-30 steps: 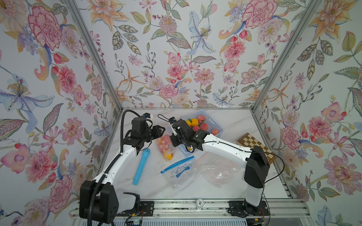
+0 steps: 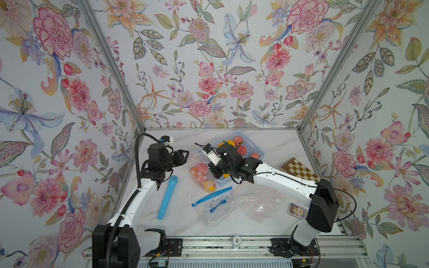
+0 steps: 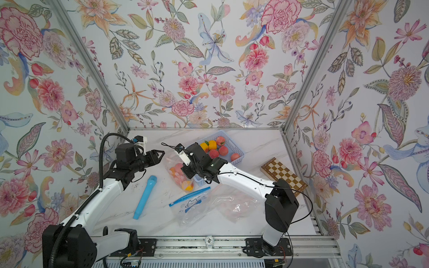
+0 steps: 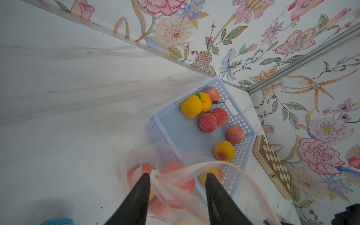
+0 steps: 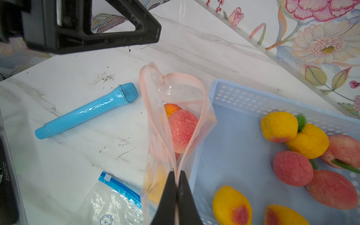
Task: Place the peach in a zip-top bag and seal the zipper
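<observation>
A clear bag with a pink zip edge (image 5: 148,101) holds several fruits, among them a red peach (image 5: 182,129). The bag's mouth gapes on the far side, and its two zip edges run together at my right gripper, which is shut on them. To the left, my left gripper (image 2: 186,156) is open, apart from the bag. Between its spread fingers nothing is held; the bag (image 4: 168,187) with its fruit lies beyond them in the left wrist view. In the top left view, my right gripper (image 2: 213,172) partly covers the bag's right side.
Right of the bag stands a blue basket (image 4: 176,99) with peaches and yellow fruit. A blue microphone (image 2: 167,196) lies at left. In front are a blue-zip bag (image 2: 216,207) and another clear bag (image 2: 263,203). A checkered board (image 2: 299,169) is at right.
My right gripper has shifted right with the bag's held edge, and the bag has moved with it. My left gripper has drawn back slightly leftward.
</observation>
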